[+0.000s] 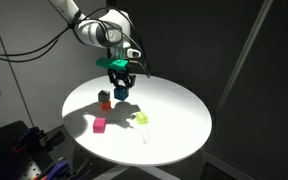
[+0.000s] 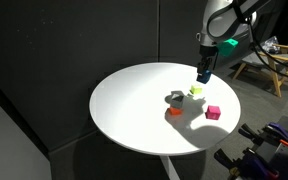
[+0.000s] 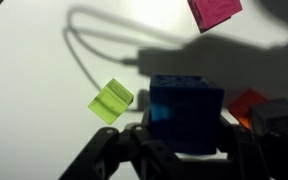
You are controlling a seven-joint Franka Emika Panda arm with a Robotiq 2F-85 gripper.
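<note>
A dark blue cube (image 3: 185, 112) is held between the fingers of my gripper, which is shut on it. In exterior view 1 the gripper (image 1: 121, 84) hangs above the round white table with the blue cube (image 1: 121, 93) below its fingers. The second exterior view shows the blue cube (image 2: 204, 76) held up in the air as well. Loose on the table are a yellow-green cube (image 3: 111, 101), a pink cube (image 3: 214, 10), an orange-red cube (image 3: 246, 105) and a grey cube (image 3: 277, 117). The grey one appears to rest on the orange-red one.
The round white table (image 1: 174, 110) has much free room on its right side in exterior view 1. The pink cube (image 1: 99, 125) lies toward the front, the yellow-green cube (image 1: 141, 117) right of it. Dark curtains stand behind.
</note>
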